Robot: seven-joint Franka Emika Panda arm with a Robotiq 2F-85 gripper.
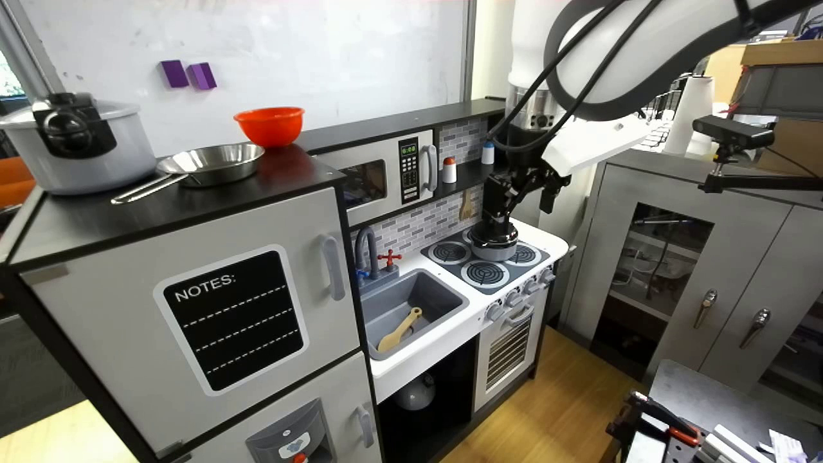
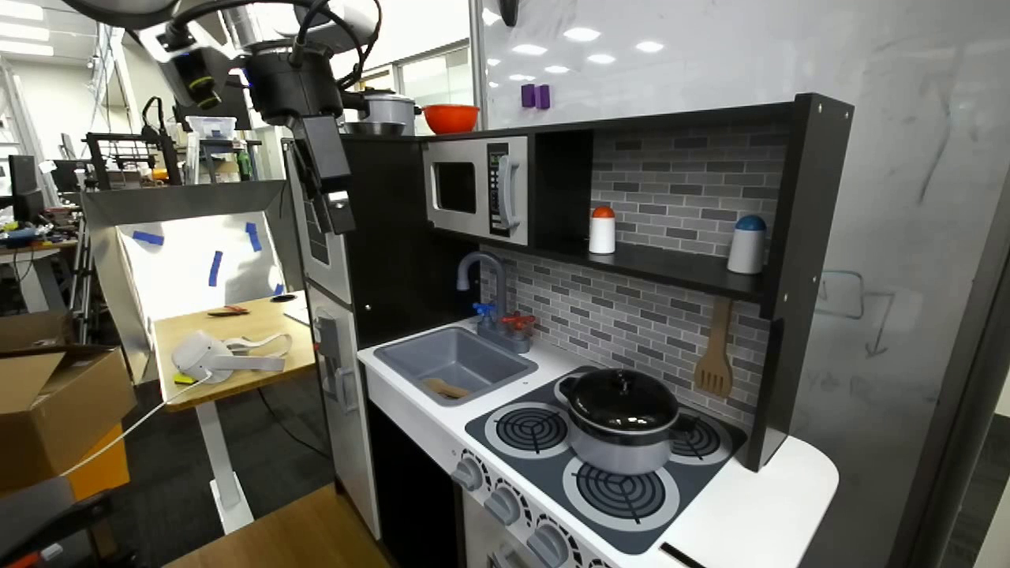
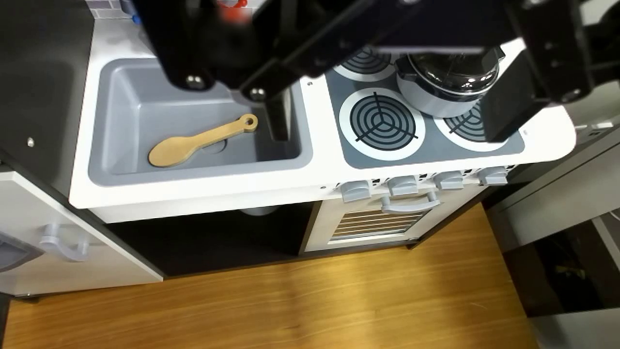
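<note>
My gripper stands open, with nothing between its wide-apart fingers. In exterior view 2 the gripper (image 2: 331, 213) hangs well above counter height. In exterior view 1 it overlaps the stove in the picture. A grey pot with a black lid (image 2: 622, 416) rests on the stove burners; in the wrist view the arm's parts cover some of it. A wooden spoon (image 3: 200, 139) lies in the grey sink (image 3: 116, 122), its holed handle end toward the stove. Apart from both, the gripper touches neither pot nor spoon.
A steel pan (image 1: 220, 164), an orange bowl (image 1: 270, 126) and a large grey pot (image 1: 100, 150) stand on the fridge top. Two shakers, one orange-topped (image 2: 602, 231) and one blue-topped (image 2: 747, 244), occupy the shelf. A wooden spatula (image 2: 715, 360) hangs beneath it. The faucet (image 2: 492, 284) rises behind the sink.
</note>
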